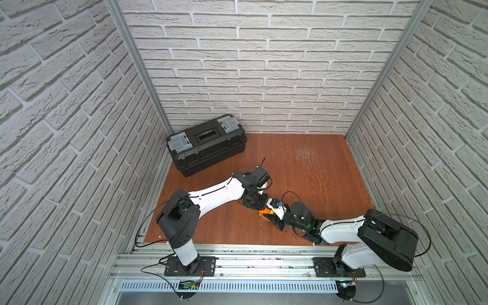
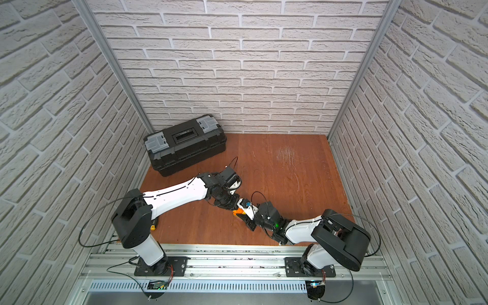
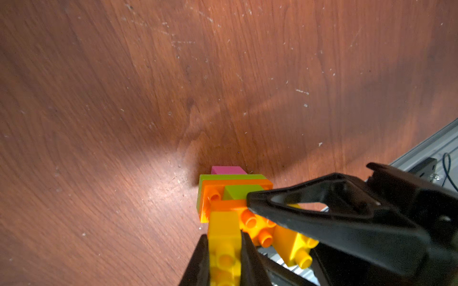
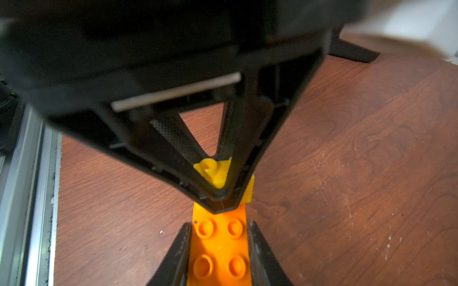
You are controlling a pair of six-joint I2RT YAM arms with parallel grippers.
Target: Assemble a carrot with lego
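Note:
Both grippers meet low over the front centre of the table around the lego carrot point(image 1: 265, 214), built of orange, yellow, green and pink bricks. In the left wrist view my left gripper is shut on a narrow yellow brick standing at the orange-and-green part point(image 3: 238, 182), with a pink piece point(image 3: 228, 169) beyond and more yellow bricks at the right. In the right wrist view my right gripper is shut on an orange studded brick point(image 4: 219, 243), with yellow pieces behind it, partly hidden by the other gripper.
A closed black toolbox point(image 1: 206, 142) sits at the back left. A small yellow and black object point(image 2: 153, 227) lies at the left edge in the top right view. The back right of the table is clear; a metal rail runs along the front edge.

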